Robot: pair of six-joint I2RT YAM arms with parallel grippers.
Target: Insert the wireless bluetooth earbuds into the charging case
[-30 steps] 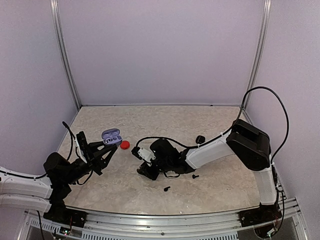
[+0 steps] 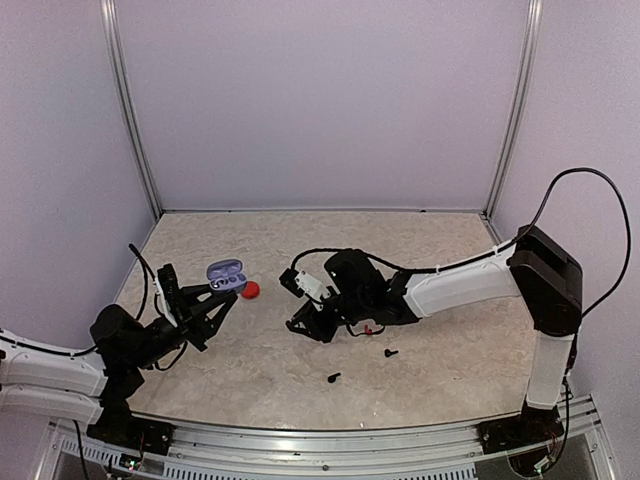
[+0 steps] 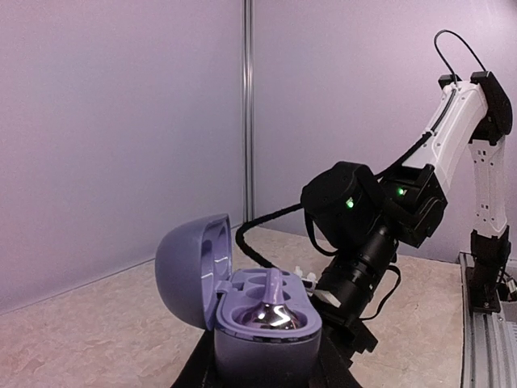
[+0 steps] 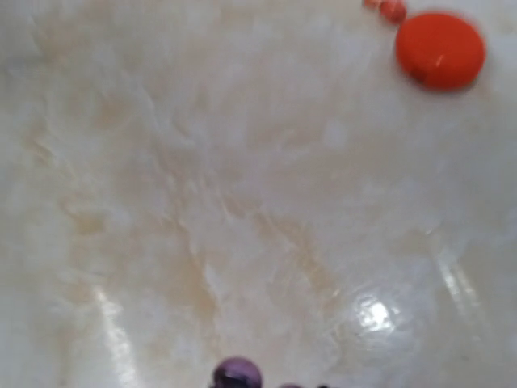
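My left gripper (image 2: pixel 215 305) holds the open purple charging case (image 2: pixel 226 276) (image 3: pixel 266 347) upright, lid raised; a shiny piece shows in its top in the left wrist view. My right gripper (image 2: pixel 308 322) is low over the table, right of the case. In the right wrist view a small glossy purplish object (image 4: pixel 237 373) shows at the bottom edge; whether it is held, and how the fingers stand, is hidden.
A red round object (image 2: pixel 250 290) (image 4: pixel 439 50) lies on the table near the left gripper, with small red pieces (image 4: pixel 392 10) in the right wrist view. Small black pieces (image 2: pixel 332 378) (image 2: pixel 390 353) lie at the front.
My right arm has risen and shifted toward the right and back, now covering a black object at the back right. The left arm has barely moved.
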